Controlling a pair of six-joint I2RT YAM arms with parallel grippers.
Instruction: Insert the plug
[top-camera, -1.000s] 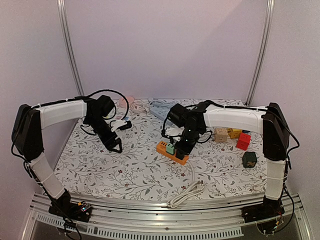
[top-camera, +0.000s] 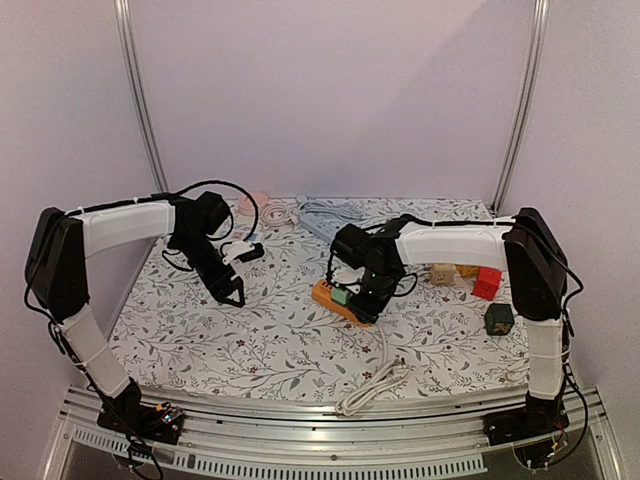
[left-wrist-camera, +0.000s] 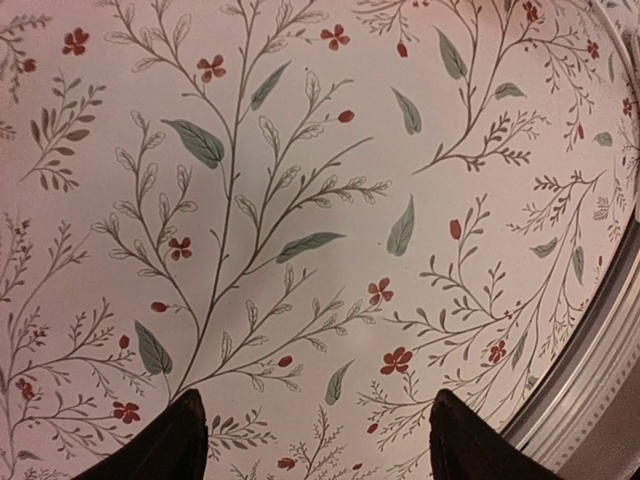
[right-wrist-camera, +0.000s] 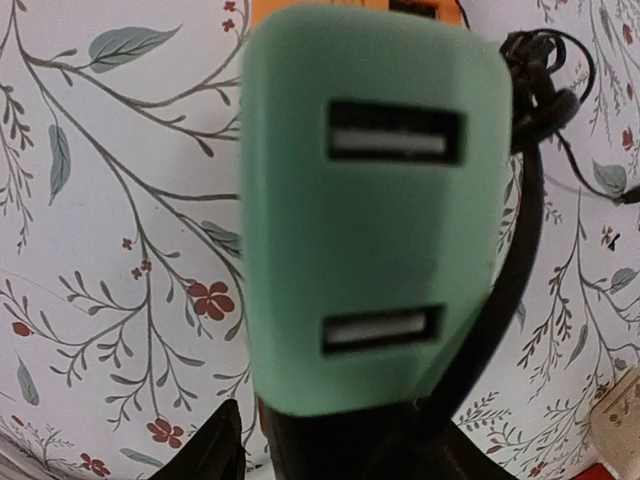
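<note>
A green plug block (top-camera: 339, 296) with two slots sits at the orange power strip (top-camera: 322, 294); in the right wrist view the green block (right-wrist-camera: 370, 230) fills the middle, with orange (right-wrist-camera: 300, 8) behind it. My right gripper (top-camera: 362, 310) is over that block, its tips at the bottom of the wrist view; whether it grips the block cannot be told. My left gripper is open above bare floral table at the left, nothing between its fingers.
A white coiled cable (top-camera: 372, 390) lies at the front. Beige (top-camera: 441, 273), red (top-camera: 486, 283) and dark (top-camera: 499, 319) cubes stand at the right. More cables lie at the back. The left middle is clear.
My right arm and gripper have shifted slightly, the gripper down and a little to the right. The left arm has not visibly moved.
</note>
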